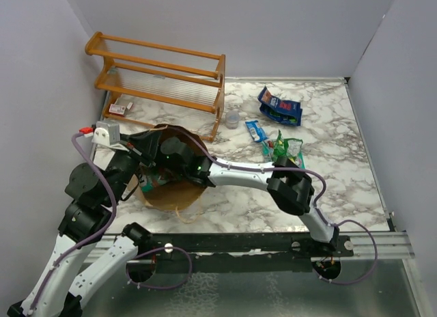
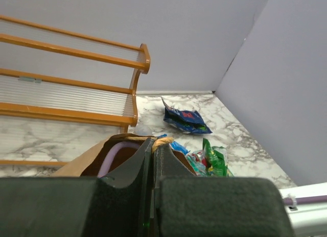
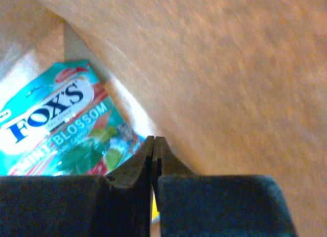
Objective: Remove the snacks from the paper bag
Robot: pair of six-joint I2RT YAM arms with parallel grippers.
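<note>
The brown paper bag lies open at the front left. My left gripper is shut on a thin tan piece at the bag's top, likely its handle. My right gripper is inside the bag, shut, with no item clearly between its fingers. Beside its tips lies a teal Fox's Mint Blossom pack; a yellow item is mostly hidden below. Outside, at the right, lie a dark blue pack, a light blue pack and green packs.
A wooden rack stands behind the bag, with a small clear cup to its right. Bare marble counter lies at the right. Walls border the back and sides.
</note>
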